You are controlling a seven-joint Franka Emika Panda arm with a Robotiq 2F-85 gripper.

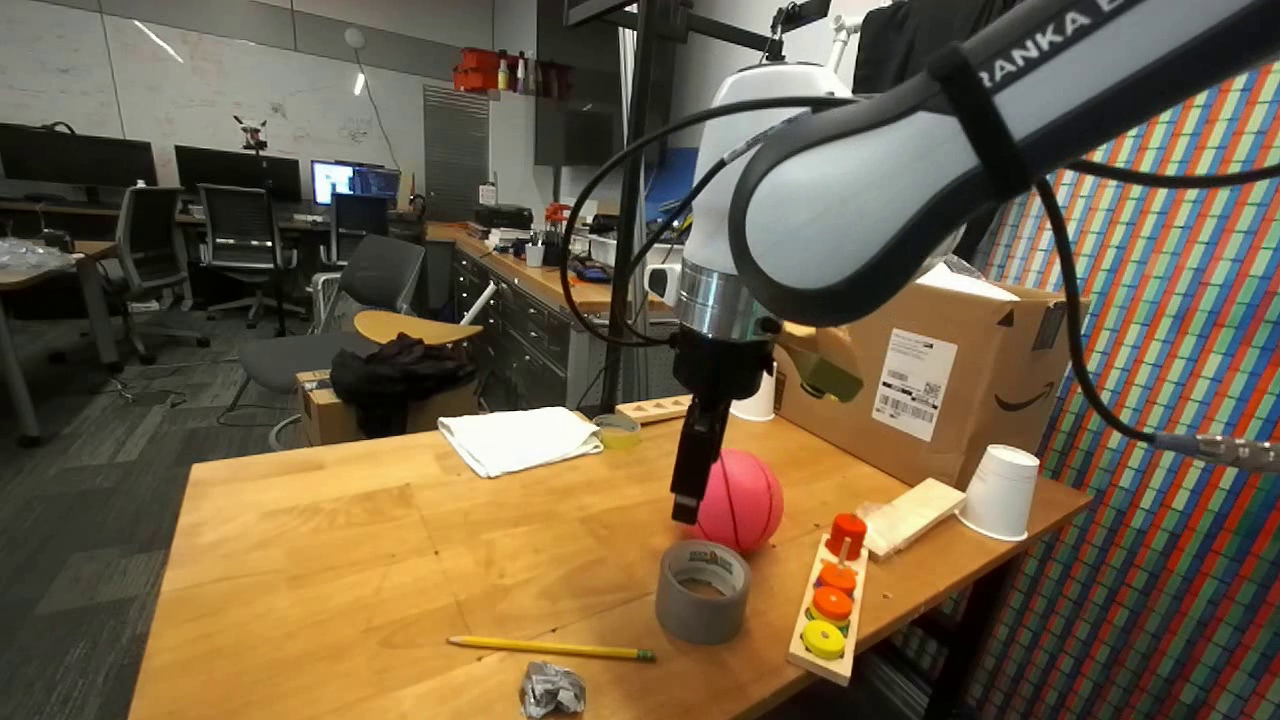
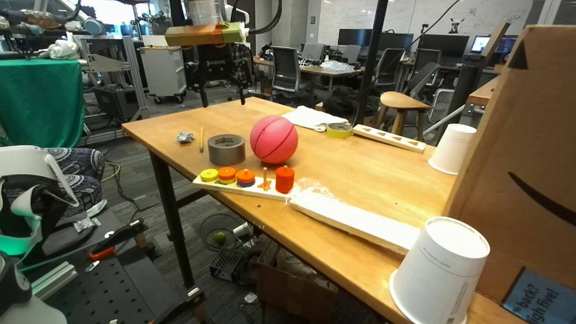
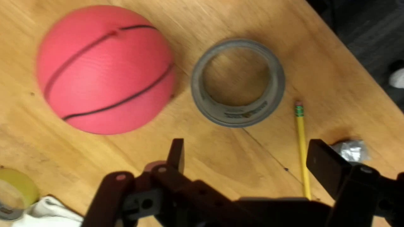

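Observation:
Wide apart stand the fingers of my gripper, with only bare wood and part of a yellow pencil seen below between them. It hangs above the table, and in exterior view 2 the gripper shows two separate fingertips. A pink ball with black lines sits on the wood at the upper left of the wrist view. Close beside it lies a grey tape roll, flat with its hole upward. Crumpled silver foil is partly covered by the right finger.
A stacking toy with coloured rings lies along the table edge near the tape. Cups, a cardboard box and a white cloth stand or lie farther back. The table's far left end is clear.

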